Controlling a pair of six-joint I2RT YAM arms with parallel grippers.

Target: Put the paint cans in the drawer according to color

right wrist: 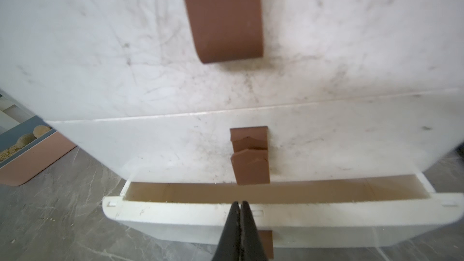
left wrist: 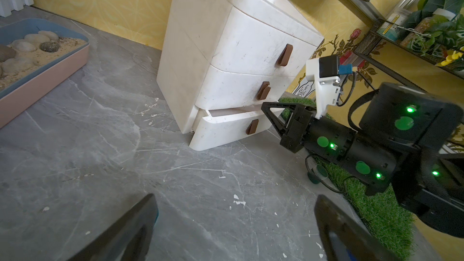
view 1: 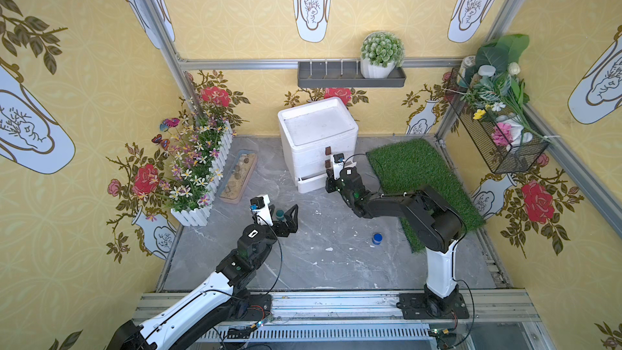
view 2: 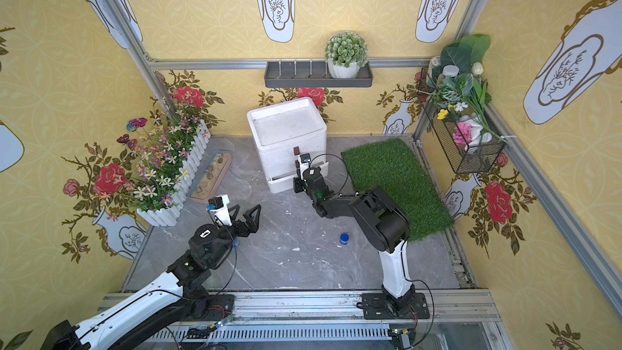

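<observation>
A white cabinet [view 1: 318,136] holds three stacked drawers with brown tabs; its bottom drawer [right wrist: 169,212] stands part way out. The right gripper is shut at that drawer's front edge, nothing visible between its fingers. On the floor in front lies a blue paint can [view 1: 377,238]. A dark green can [left wrist: 316,174] shows beyond the right arm in the left wrist view. My left gripper is open and empty above the floor. A teal can [view 1: 280,214] shows beside its fingers, and something blue [view 2: 235,241] is partly hidden under its wrist.
Artificial grass [view 1: 421,181] covers the right side. A sand tray with stones [view 1: 238,176] and a flower planter [view 1: 206,188] stand on the left. Between the left gripper and the cabinet the grey floor is mostly clear.
</observation>
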